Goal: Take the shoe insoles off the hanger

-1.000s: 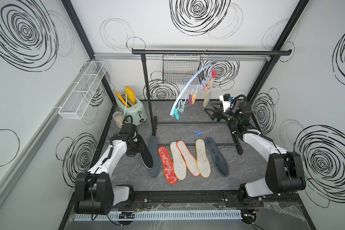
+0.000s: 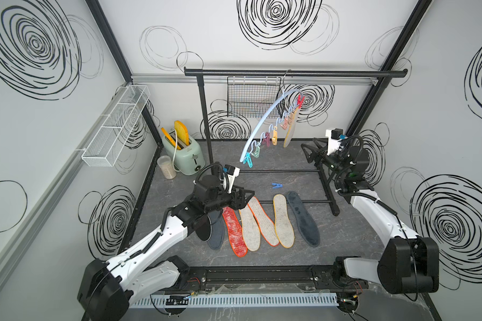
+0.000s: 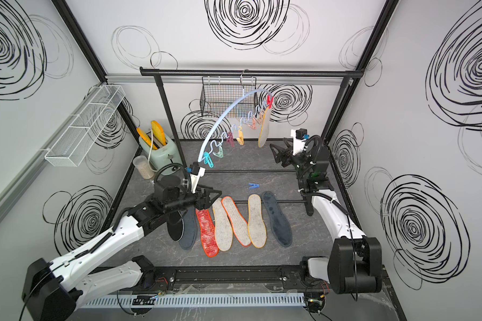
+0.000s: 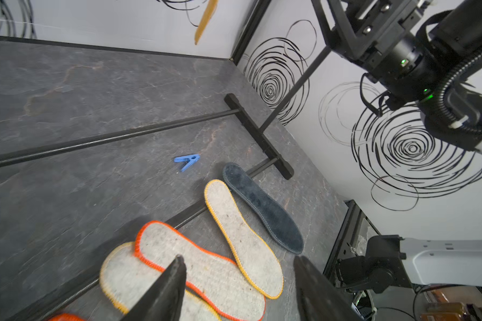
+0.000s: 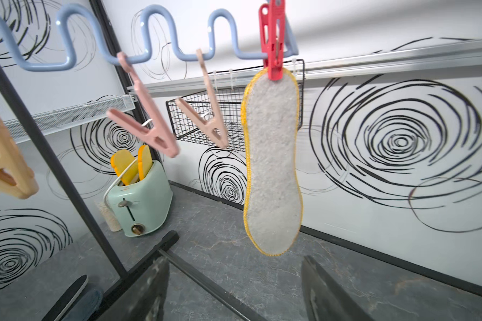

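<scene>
One cream insole with yellow edging (image 5: 273, 165) still hangs from the pale blue hanger (image 2: 262, 120), held by a red clip (image 5: 274, 40). My right gripper stands open below and in front of it, apart from it. On the floor lies a row of insoles: a red one (image 2: 234, 231), pale ones (image 2: 283, 220), a dark grey one (image 2: 303, 219), and at left a black one (image 3: 175, 227) and a grey one (image 3: 188, 230). My left gripper is over the pale insoles, its fingers apart with nothing between them.
Empty clips, such as a turquoise one (image 2: 247, 159), dangle along the hanger. A blue clip (image 2: 277, 185) lies on the floor. The rack's black bars (image 2: 267, 171) cross the floor. A green toaster (image 2: 190, 159) stands at the back left.
My left arm has swung right, from beside the black insole to above the pale ones; the black insole has shifted slightly left. My right gripper has moved slightly right and up.
</scene>
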